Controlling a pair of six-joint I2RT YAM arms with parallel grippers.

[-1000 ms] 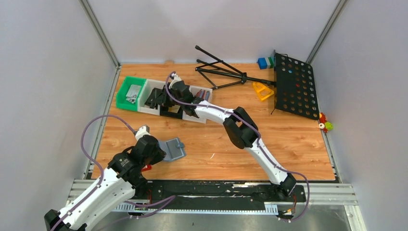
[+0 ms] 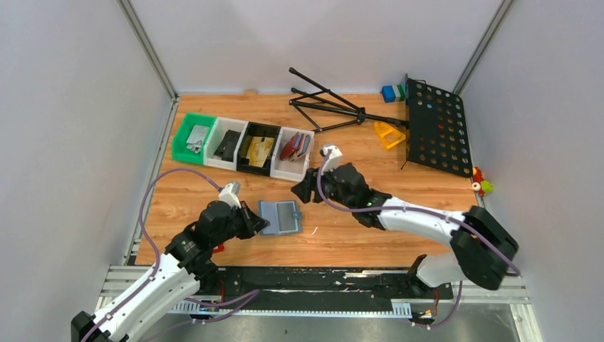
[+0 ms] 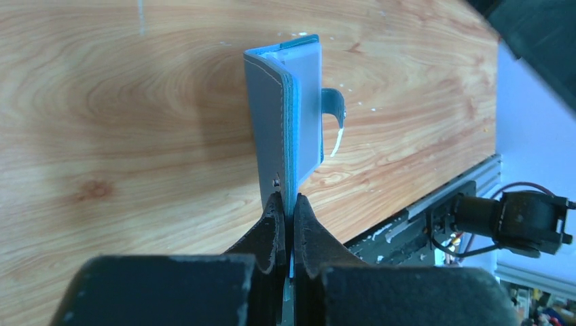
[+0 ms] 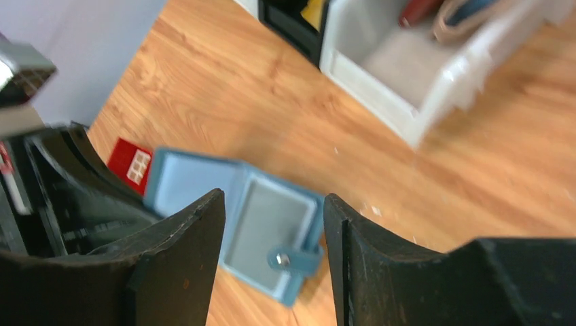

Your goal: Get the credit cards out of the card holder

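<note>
The open grey-blue card holder (image 2: 288, 217) lies low over the table at front centre. My left gripper (image 2: 260, 222) is shut on its left edge; the left wrist view shows the holder (image 3: 272, 115) rising from between the fingertips. In the right wrist view its clear pocket (image 4: 268, 221) and tab show; whether cards are inside I cannot tell. My right gripper (image 2: 303, 187) is part open above and right of the holder, with nothing seen between its fingers.
A row of bins (image 2: 214, 125) stands behind the holder. A red object (image 4: 129, 159) lies beside it. A black stand (image 2: 434, 128) and yellow piece (image 2: 384, 139) are at back right. The right table is mostly clear.
My left gripper and the holder have moved right. My right arm has swung from over the bins to the front and right, toward the holder.
</note>
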